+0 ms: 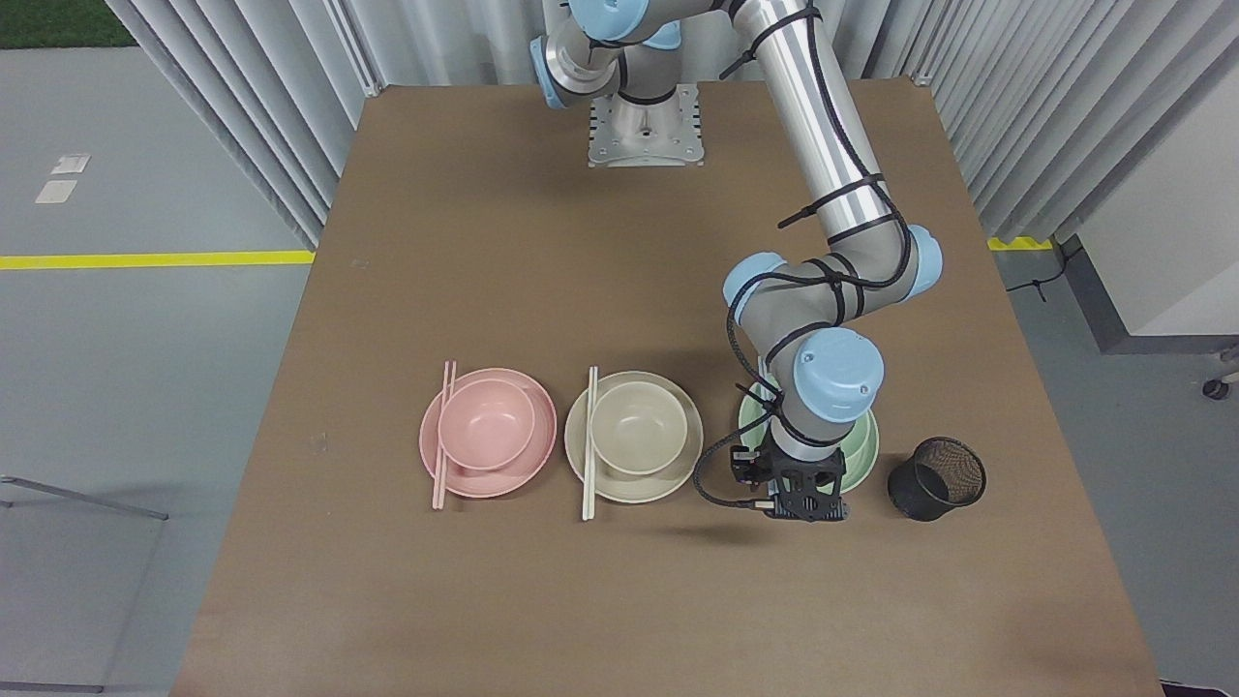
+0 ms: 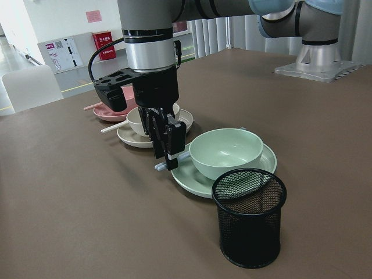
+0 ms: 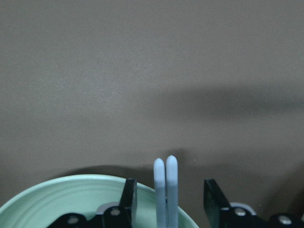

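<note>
My open gripper straddles a pair of pale blue chopsticks lying at the edge of the green plate; its two fingers stand apart on either side of them. In the left view the gripper is low beside the green bowl on its plate. In the front view my wrist hides most of the green set.
A black mesh cup stands beside the green set. Cream and pink bowls on plates, each with chopsticks, stand to the left in the front view. The front table area is clear.
</note>
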